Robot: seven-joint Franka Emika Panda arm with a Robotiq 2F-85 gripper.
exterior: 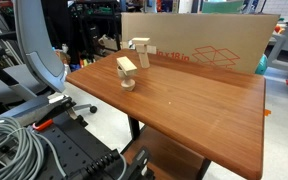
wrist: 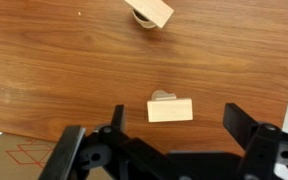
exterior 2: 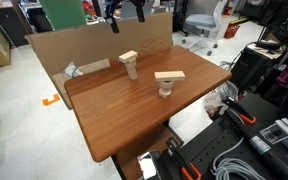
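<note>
Two wooden pieces stand on the brown table (exterior: 199,94). The taller one, a pale block (exterior 2: 129,56) on an upright post (exterior 2: 132,71), is nearer the cardboard. The lower one is a pale block (exterior: 126,64) on a rounded base (exterior: 128,83). My gripper (exterior 2: 127,22) hangs well above the table, over the taller piece, and touches nothing. In the wrist view the taller piece's block (wrist: 170,110) appears between the widely spread fingers, seen from above, and the lower piece's block (wrist: 152,10) is at the top edge.
A cardboard panel (exterior: 199,38) with red markings stands along one long side of the table. A dark cart with coiled cable (exterior: 14,150) stands by the opposite side. Much of the tabletop away from the two pieces is bare.
</note>
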